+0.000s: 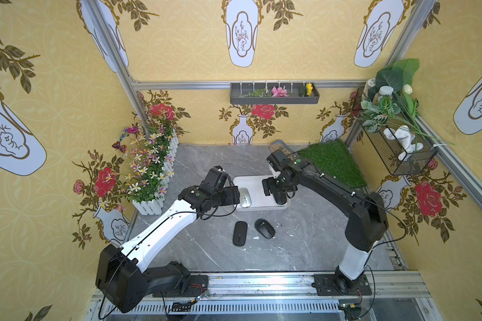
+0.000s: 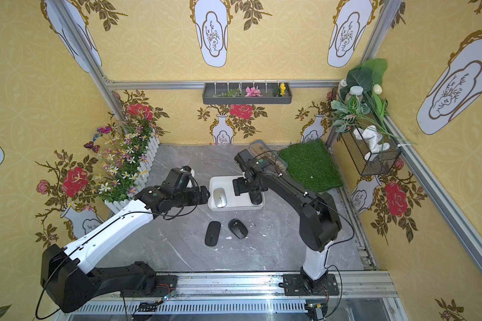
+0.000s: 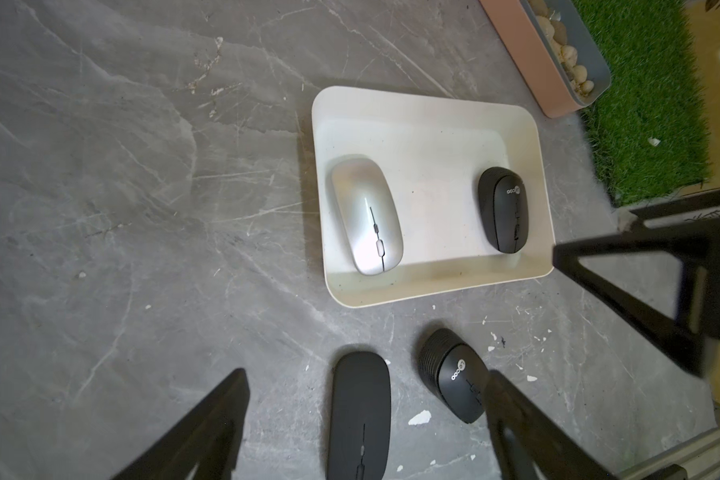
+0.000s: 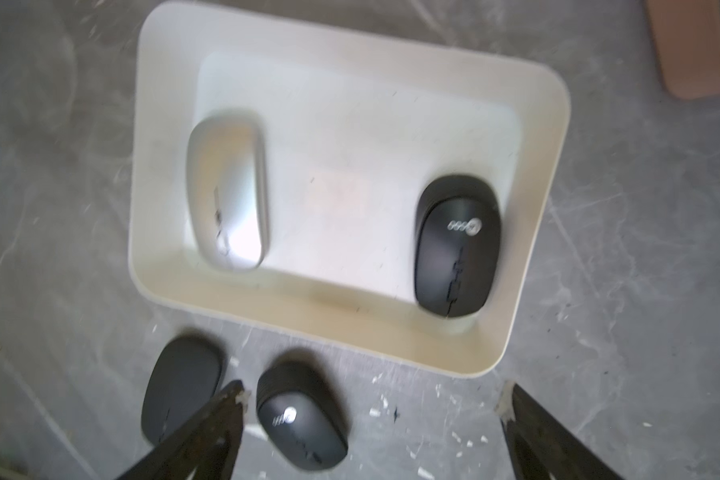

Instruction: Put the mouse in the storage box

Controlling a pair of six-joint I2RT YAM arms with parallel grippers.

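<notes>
Inside the white storage box (image 3: 436, 120) lie two mice. The silver mouse (image 3: 368, 216) rests at its left end and a black mouse with a white logo (image 4: 458, 256) at its right end. Outside, on the table in front of the box, are a flat black mouse (image 1: 240, 233) and a rounded black mouse (image 1: 264, 228). My left gripper is open and empty, above the table by the box's left end. Over the box's right half hangs my right gripper, also open with nothing between its fingers. From above, that gripper partly hides the boxed black mouse.
A pink-and-grey planter with stones (image 3: 552, 72) and a grass mat (image 1: 332, 160) are behind the box on the right. A flower planter with a white fence (image 1: 155, 176) lines the left side. My two arms are close together over the box.
</notes>
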